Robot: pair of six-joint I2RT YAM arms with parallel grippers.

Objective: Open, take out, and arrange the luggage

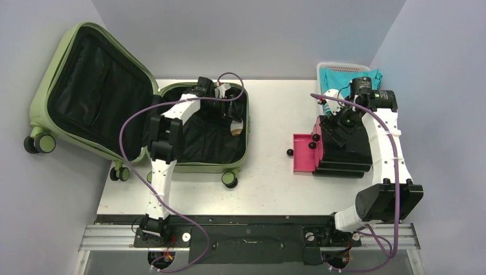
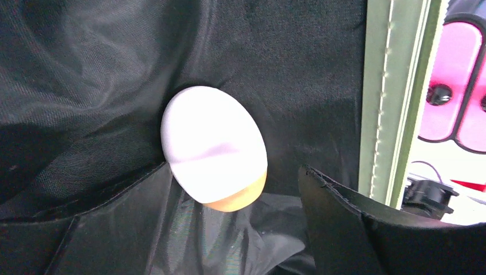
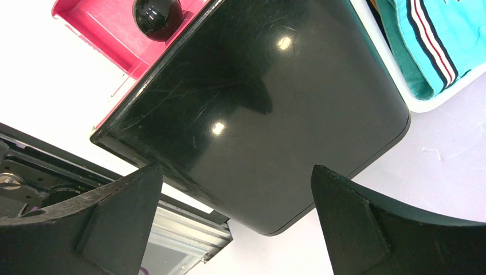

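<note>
The green suitcase (image 1: 209, 167) lies open, lid to the left. In its dark base rests a white oval object with an orange end (image 2: 213, 143), near the right rim. My left gripper hangs over it in the case, open, its fingertips either side of the object's lower part. My right gripper is open above the black top of a pink-fronted drawer box (image 3: 258, 126), nothing between its fingers.
A pink drawer (image 1: 303, 160) sticks out of the box, with a black knob on its front. A white basket of turquoise cloth (image 1: 344, 77) stands behind. The table's middle is clear.
</note>
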